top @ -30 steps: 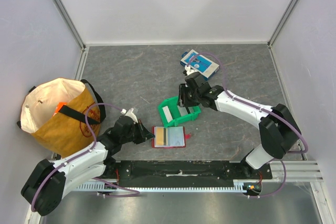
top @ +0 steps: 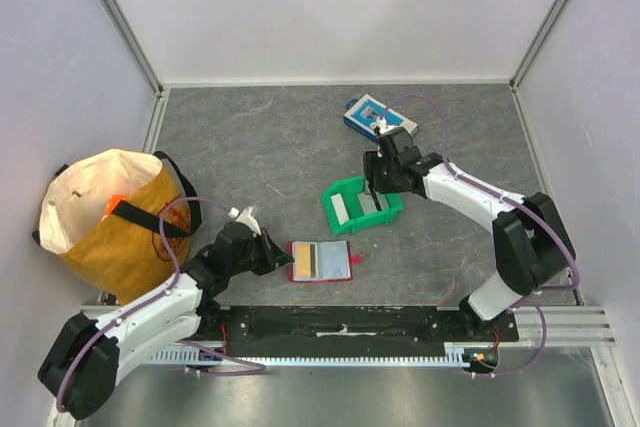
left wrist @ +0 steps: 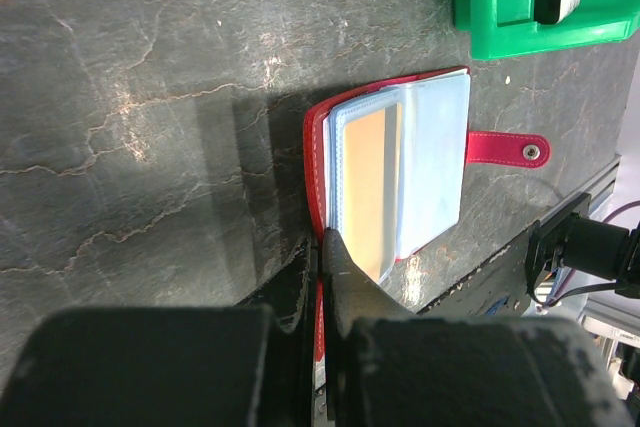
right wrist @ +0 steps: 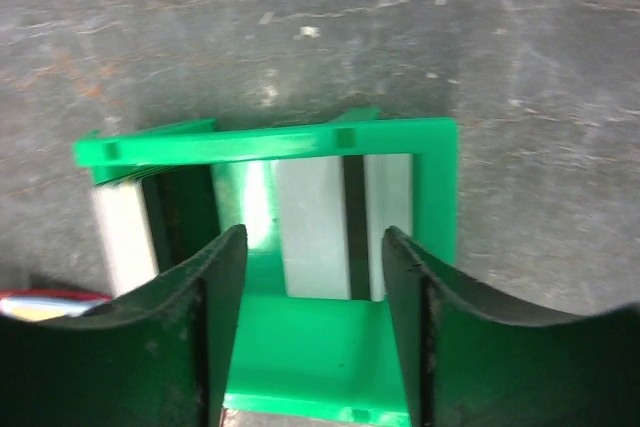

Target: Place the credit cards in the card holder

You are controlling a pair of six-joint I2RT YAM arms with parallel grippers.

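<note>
The red card holder [top: 321, 261] lies open, with a tan card [left wrist: 362, 187] behind its left clear pocket and pale blue plastic on its right side. My left gripper is shut on the holder's red left edge, which shows as a thin strip between the fingers. In the green basket [right wrist: 330, 347] lie white-backed cards [right wrist: 312, 217] with a black stripe, and another white card [right wrist: 126, 232] in the left compartment. Over the basket, my right gripper stands partly open, nothing held between its fingers; the striped card shows beyond the gap.
Behind the basket is a blue-and-white box [top: 370, 115], close to the right gripper. A yellow bag [top: 140, 242] with an open top stands at the left. The grey table [top: 255, 147] is bare between bag and basket.
The green basket has shifted rightward and slightly back, away from the card holder, together with my right gripper. The left gripper and the card holder have stayed in place.
</note>
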